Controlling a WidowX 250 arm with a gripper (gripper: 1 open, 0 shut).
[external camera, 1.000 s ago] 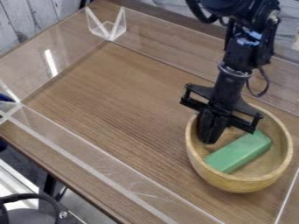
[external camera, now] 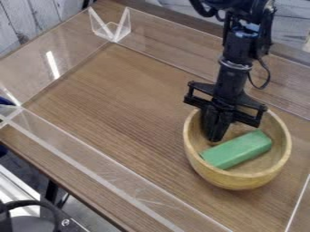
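Observation:
A round wooden bowl (external camera: 204, 165) sits at the right of the wooden table, with a green rectangular block (external camera: 237, 150) lying inside it toward the front right. My black gripper (external camera: 213, 132) reaches down into the back left of the bowl. Its fingertips are partly hidden and dark, and nothing shows clearly held between them.
A clear plastic container (external camera: 111, 27) stands at the back left. The middle and left of the table (external camera: 97, 109) are otherwise bare. Black cables or parts lie at the lower left edge.
The bowl has shifted slightly to the left, and the upper part of the arm stands a little more upright. The block remains in the bowl.

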